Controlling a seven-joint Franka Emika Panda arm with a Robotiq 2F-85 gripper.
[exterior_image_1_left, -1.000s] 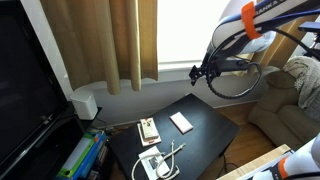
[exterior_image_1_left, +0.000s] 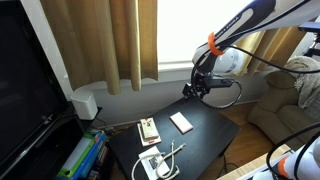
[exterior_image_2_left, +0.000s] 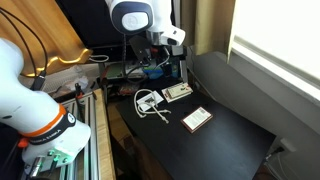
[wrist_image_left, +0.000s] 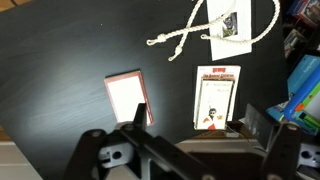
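My gripper is open above the dark table (exterior_image_1_left: 195, 145), its fingers apart at the bottom of the wrist view with nothing held. One pale rectangular item with a reddish-brown edge (wrist_image_left: 128, 97) lies flat, left of centre there. To its right is a cream book with red print (wrist_image_left: 216, 75), a smaller picture card (wrist_image_left: 214, 102) on top. A white cord (wrist_image_left: 185, 32) with knotted ends lies across a printed sheet (wrist_image_left: 231, 18). In exterior view 1 the gripper (exterior_image_1_left: 196, 93) hangs well clear of the tabletop, toward its far side.
Colourful boxes or books (exterior_image_1_left: 82, 157) stand left of the table. A black screen (exterior_image_1_left: 30, 75) rises behind them. Curtains (exterior_image_1_left: 100, 40) and a window line the back. Much of the table's right side (exterior_image_2_left: 235, 135) is bare.
Since a second ago the arm has come left and the gripper a little lower in exterior view 1. The items on the table have not moved.
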